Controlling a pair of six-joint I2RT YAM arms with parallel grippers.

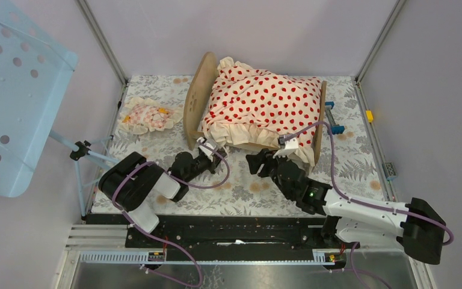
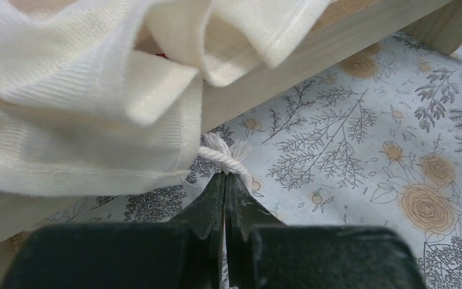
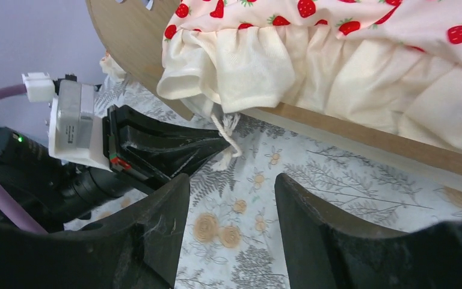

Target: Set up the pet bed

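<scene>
A wooden pet bed [image 1: 196, 96] holds a strawberry-print mattress [image 1: 261, 102] with a cream ruffle [image 2: 84, 150] hanging over the front rail [image 3: 349, 132]. Below that ruffle my left gripper is shut on a short white cord [image 2: 219, 155] with a frayed end, beside the bed's left front corner. My right gripper stands open in front of the rail, right of the left one, with nothing between its fingers.
A small frilled pillow [image 1: 147, 116] lies left of the bed, and a blue dumbbell-shaped object [image 1: 336, 128] right of it. A light-blue perforated panel [image 1: 24, 108] stands at the far left. The front mat is clear.
</scene>
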